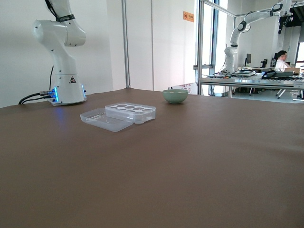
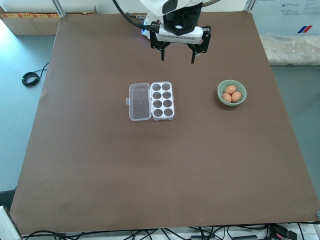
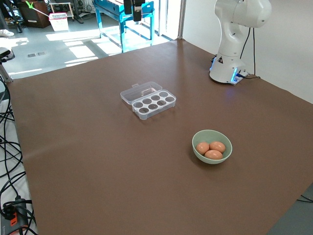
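Note:
My gripper (image 2: 177, 56) hangs high over the back of the brown table, its two black fingers apart with nothing between them; in the right view only its dark lower end shows at the top edge. A clear plastic egg box (image 2: 162, 101) with several round holes lies open and empty mid-table, its lid (image 2: 140, 102) flat beside it. A pale green bowl (image 2: 240, 99) to the right of the box, as seen in the left view, holds three brown eggs (image 3: 213, 154). In the top view the bowl (image 1: 175, 96) stands behind the box, its contents hidden.
The brown table top (image 2: 165, 175) is otherwise clear. The white arm base (image 3: 227, 66) stands at the table's back edge. Tangled cables (image 3: 10, 147) run outside the table along one edge.

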